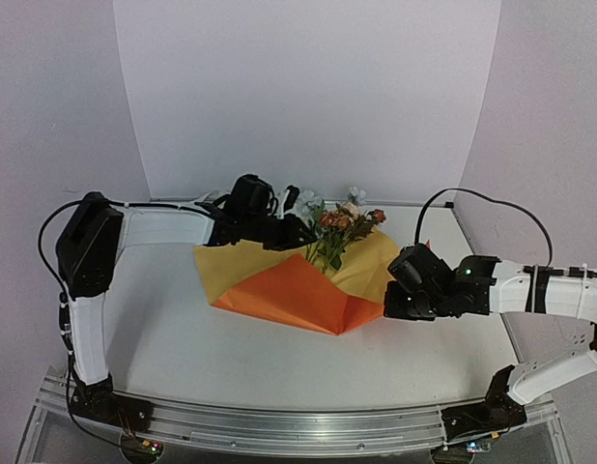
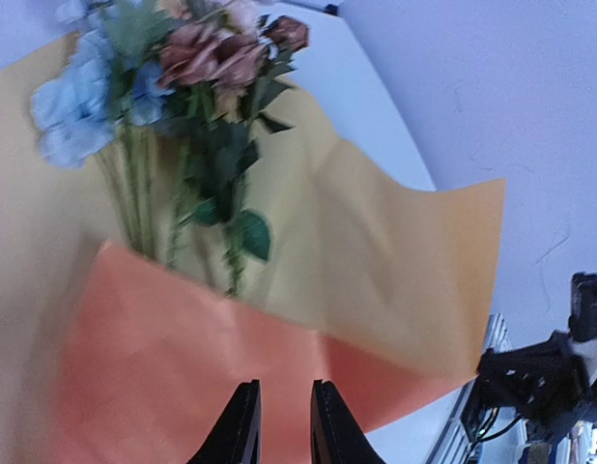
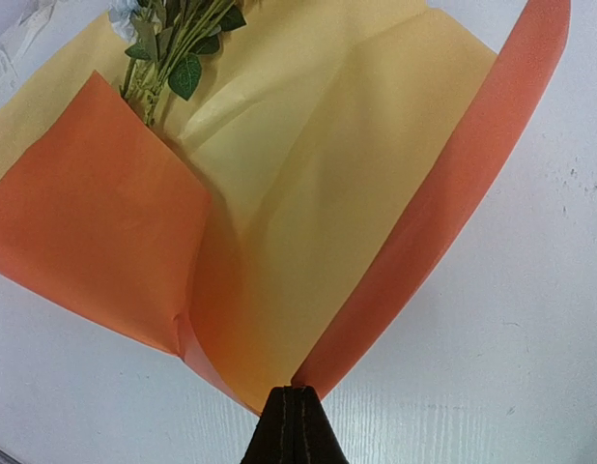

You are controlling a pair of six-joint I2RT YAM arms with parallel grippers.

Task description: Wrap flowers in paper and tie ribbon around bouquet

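The bouquet of fake flowers (image 1: 342, 222), with blue and rusty-pink blooms, lies on yellow wrapping paper (image 1: 371, 266). An orange flap (image 1: 284, 295) of that paper is folded over the lower stems. Above the bouquet's left side, my left gripper stands open, its fingertips apart with nothing seen gripped. On the right, my right gripper is shut on the paper's edge, the sheet bending up from its tips with an orange strip (image 3: 439, 217) turned over. In the top view the right fingertips are hidden behind the gripper's body.
The left arm (image 1: 163, 227) reaches over the table's left part and largely covers a white ribbon at the back. Bare white table (image 1: 279, 372) lies in front of the paper. A grey wall (image 1: 308, 106) rises behind the flowers.
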